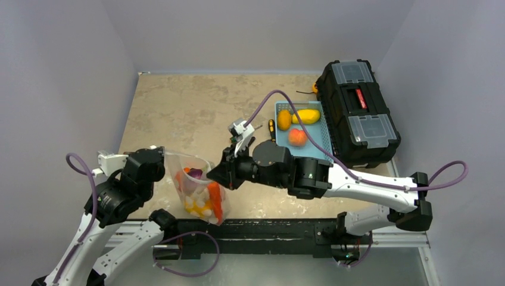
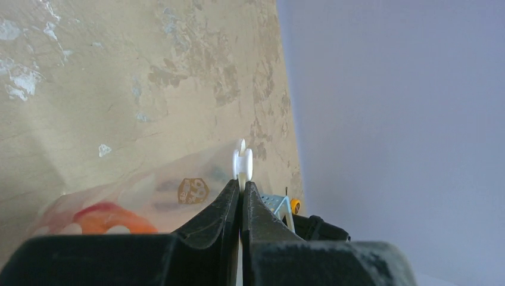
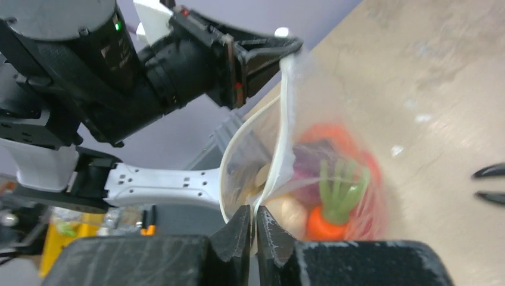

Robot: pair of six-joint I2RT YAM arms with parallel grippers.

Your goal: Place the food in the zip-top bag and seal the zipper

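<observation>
A clear zip top bag [image 1: 201, 201] hangs stretched between my two grippers, its mouth gaping. Inside it are an orange carrot [image 1: 215, 196], a purple vegetable [image 1: 195, 173] and pale and yellow pieces near the bottom. My left gripper [image 1: 163, 151] is shut on the bag's far-left corner; a white slider [image 2: 242, 164] sits right at its fingertips. At the right end of the mouth, my right gripper [image 1: 208, 175] is part open around the rim, and in the right wrist view the white edge [image 3: 271, 173] runs down between its fingertips. The carrot's green top [image 3: 342, 187] shows through the film.
A blue basket [image 1: 317, 138] with an orange-yellow fruit [image 1: 284, 119], a yellow one [image 1: 305, 116] and a peach [image 1: 298, 137] stands right of centre, beside a black toolbox [image 1: 362, 113]. Tools including pliers [image 3: 491, 171] lie partly under my right arm. The back-left table is clear.
</observation>
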